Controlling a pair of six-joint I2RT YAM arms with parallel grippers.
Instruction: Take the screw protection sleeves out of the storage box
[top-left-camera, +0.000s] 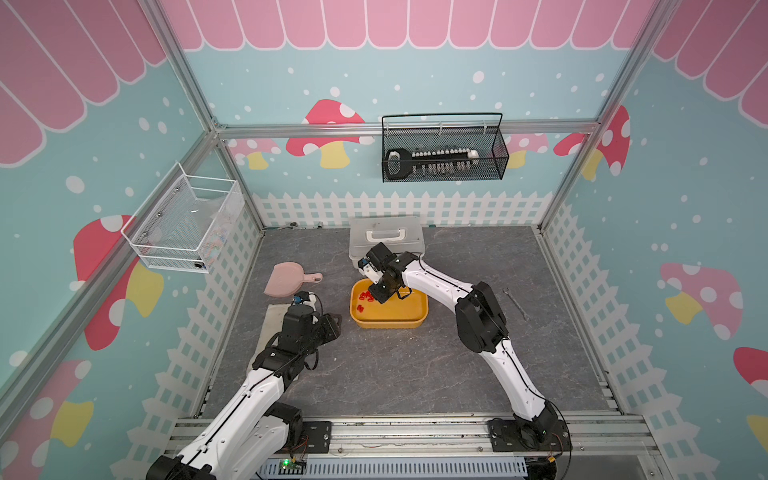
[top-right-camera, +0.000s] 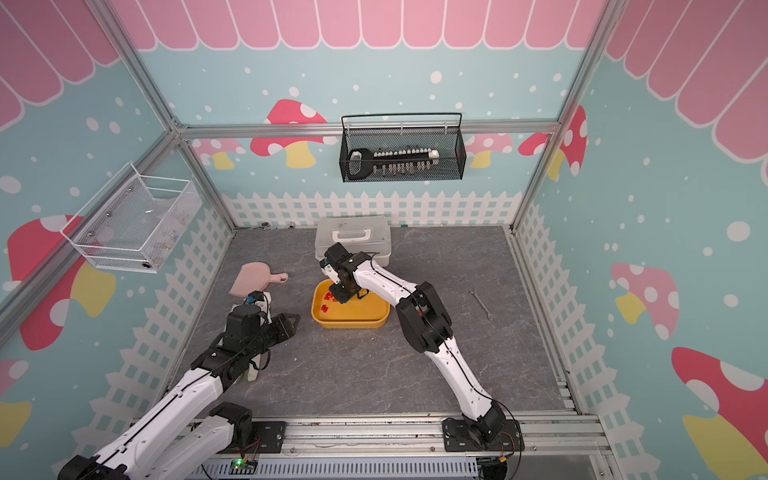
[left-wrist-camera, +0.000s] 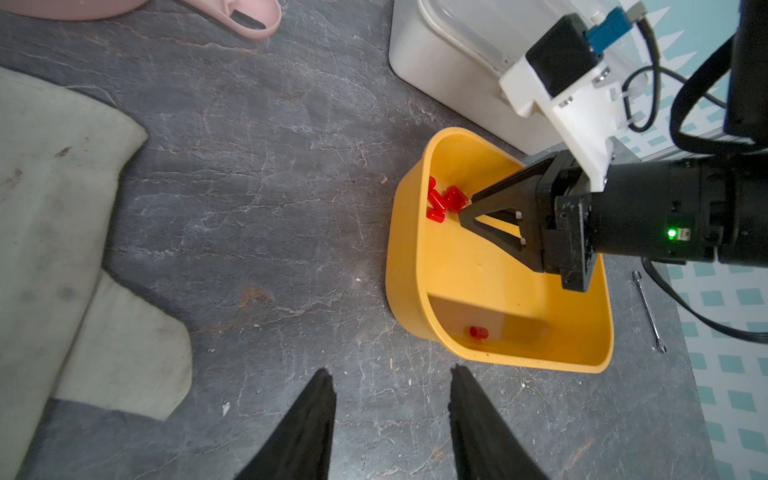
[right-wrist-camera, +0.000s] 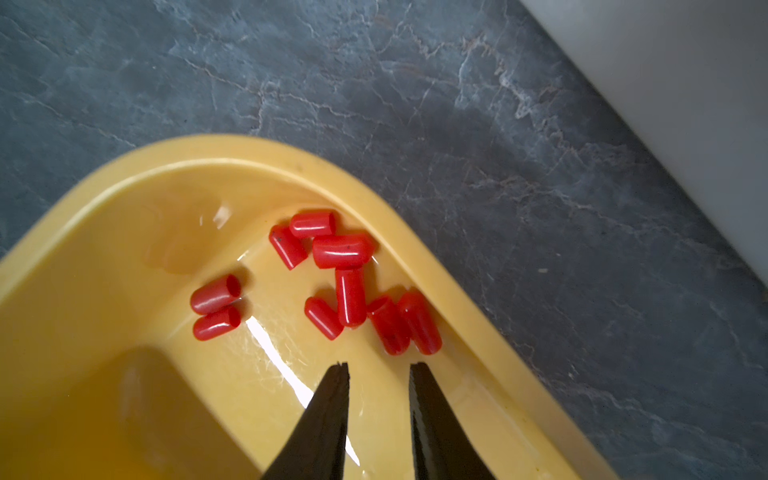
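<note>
Several red sleeves (right-wrist-camera: 350, 296) lie in the yellow storage box (right-wrist-camera: 240, 152), most of them clustered against one wall in the right wrist view. A pair of sleeves (right-wrist-camera: 216, 308) rests apart from that cluster. Reaching down into the box is my right gripper, its fingers parted and nothing between them; their tips appear just short of the cluster. My left gripper also stands open and empty, over the table to the left of the box in the top left view. From the left wrist side, a lone sleeve (left-wrist-camera: 478, 332) shows near the box's front wall.
A grey lidded case (top-left-camera: 386, 240) stands close behind the box. To the left are a pink paddle-shaped board (top-left-camera: 285, 279) and a pale cloth (left-wrist-camera: 64, 240). A wrench (top-left-camera: 516, 304) lies at the right. The table in front of the box is clear.
</note>
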